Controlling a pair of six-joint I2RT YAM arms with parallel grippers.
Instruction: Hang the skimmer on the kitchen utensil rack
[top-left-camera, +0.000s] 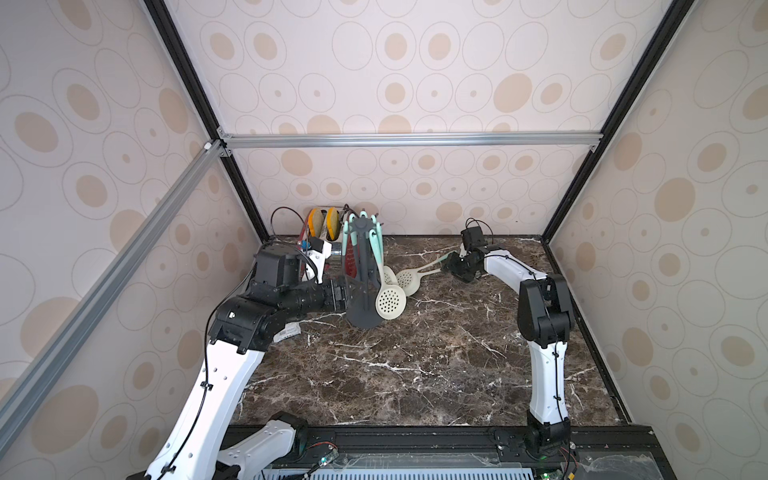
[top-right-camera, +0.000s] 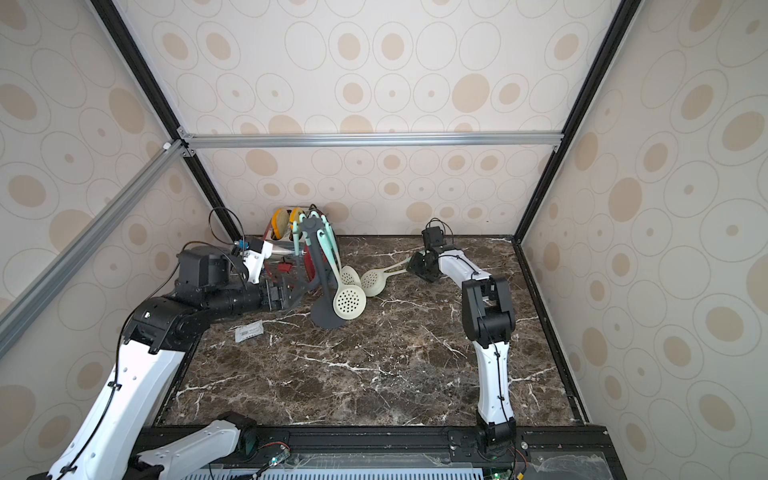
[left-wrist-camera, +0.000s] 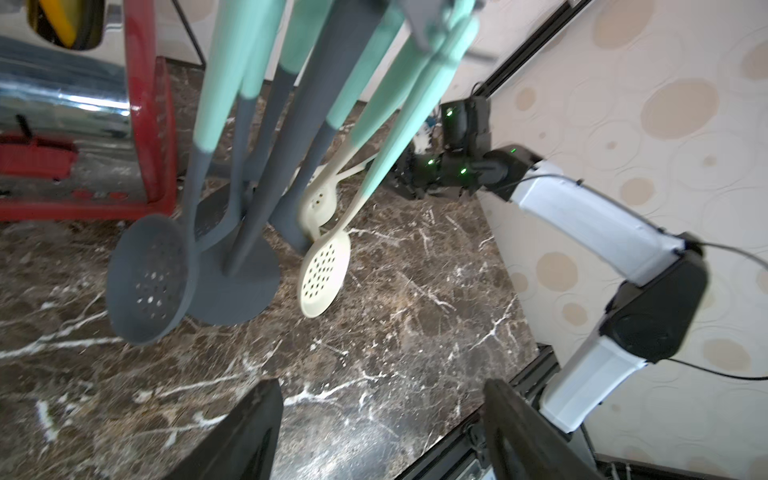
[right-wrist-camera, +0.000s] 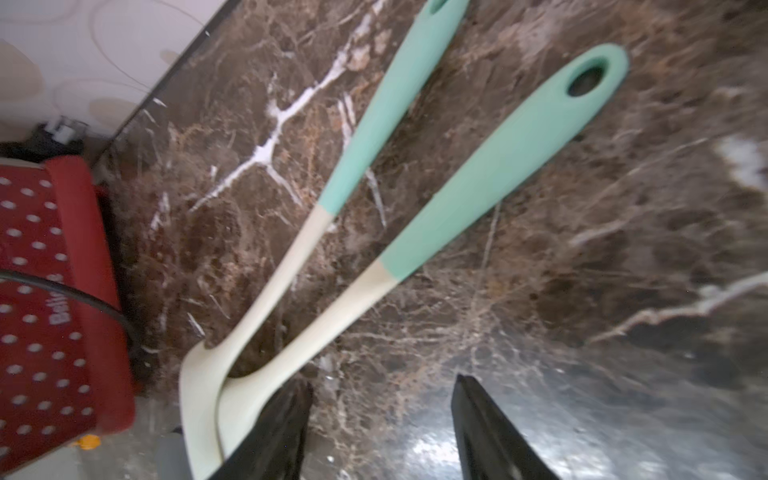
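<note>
The utensil rack (top-left-camera: 361, 264) carries several mint-handled utensils, including a cream skimmer (top-left-camera: 390, 300) hanging at its front right and a dark ladle (left-wrist-camera: 150, 280). My left gripper (top-left-camera: 342, 296) stands open just left of the rack, nothing between its fingers in the left wrist view. Two cream utensils with mint handles (right-wrist-camera: 488, 168) lie on the counter right of the rack, one a skimmer (top-left-camera: 406, 281). My right gripper is open above the counter near their handles, nothing between its fingers.
A red appliance (left-wrist-camera: 160, 136) with yellow parts stands behind the rack at the back left. A small white packet (top-right-camera: 249, 331) lies at the front left. The front middle and right of the marble counter (top-left-camera: 464, 360) are clear.
</note>
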